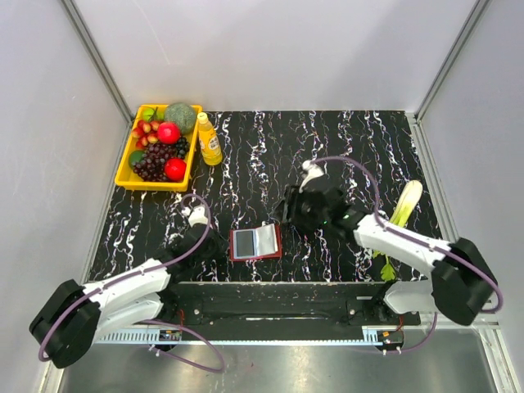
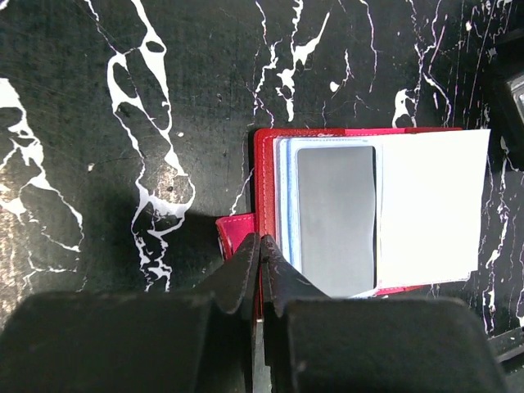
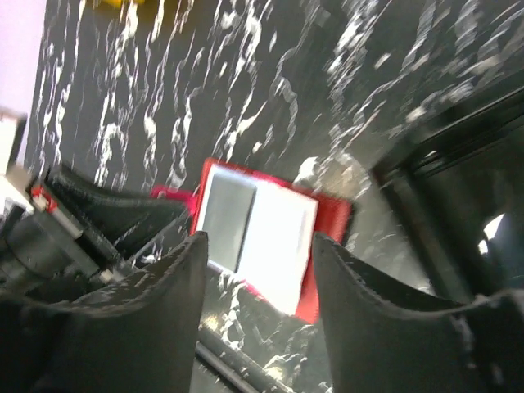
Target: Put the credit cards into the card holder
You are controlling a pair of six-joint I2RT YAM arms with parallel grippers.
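The red card holder [image 1: 274, 251] lies open near the front edge, a grey panel [image 2: 336, 221] on its left half and a white sleeve [image 2: 430, 205] on its right. My left gripper is shut at the holder's left edge, by a red tab [image 2: 233, 229]. My right gripper [image 1: 291, 209] is raised above and right of the holder; in its blurred wrist view its fingers stand apart, the holder seen beyond them. A dark object [image 3: 434, 205], partly in view, lies right of the holder.
A yellow fruit basket [image 1: 127, 176] and a bottle [image 1: 209, 143] stand at the back left. A leafy vegetable [image 1: 408, 201] lies at the right. The back centre of the table is clear.
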